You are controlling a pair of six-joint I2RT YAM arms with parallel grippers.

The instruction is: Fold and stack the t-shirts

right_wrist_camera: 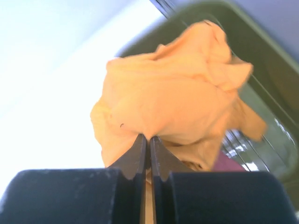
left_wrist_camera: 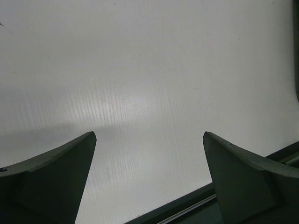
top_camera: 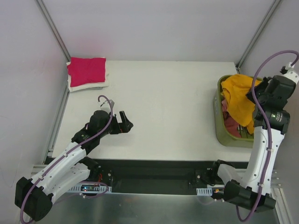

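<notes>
An orange t-shirt hangs bunched from my right gripper, whose fingers are closed on a pinch of its cloth. In the right wrist view the orange t-shirt spreads out beyond the fingertips, above the green bin. Below it, a reddish cloth lies in the bin. At the table's far left, a folded red t-shirt rests on white folded cloth. My left gripper stands open over the table's left part; only bare table shows between its fingers.
The white table is clear between the folded stack and the bin. Its front edge drops to a dark rail. Walls close in the back and both sides.
</notes>
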